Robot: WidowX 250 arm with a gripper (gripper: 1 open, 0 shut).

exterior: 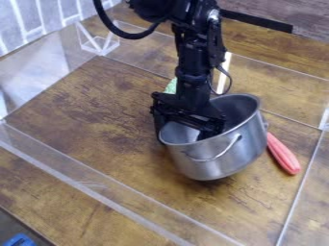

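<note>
My black gripper (195,117) reaches down into a stainless steel pot (218,159) at the centre right of the camera view. The pot has a handle on its near side and looks slightly tilted. The gripper's fingertips are hidden in and behind the pot's rim, so I cannot tell whether it is open or shut, or what is between its fingers.
A red object (283,154) lies right of the pot. A green item (171,87) is partly visible behind the arm. The wooden table (77,135) is mostly clear on the left. A blue object (18,240) sits at the lower left corner.
</note>
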